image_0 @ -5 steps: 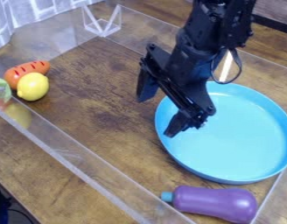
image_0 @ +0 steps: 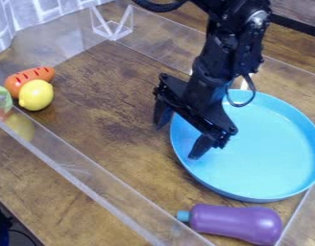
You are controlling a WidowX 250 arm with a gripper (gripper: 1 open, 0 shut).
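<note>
The black robot arm reaches down from the top of the camera view, its gripper (image_0: 182,130) standing open over the left part of a blue plate (image_0: 260,159). Whether anything small lies between the fingers is hidden by the dark housing. A purple eggplant-shaped object (image_0: 237,221) lies in front of the plate. A yellow lemon (image_0: 36,95) and an orange sausage-like object (image_0: 28,79) lie at the far left, well apart from the gripper.
Clear plastic walls (image_0: 70,165) border the wooden surface. A small clear plastic bracket (image_0: 111,24) is at the back. The wooden area left of the plate is otherwise clear.
The arm and gripper have moved lower, down toward the left part of the plate. The objects on the table look unmoved.
</note>
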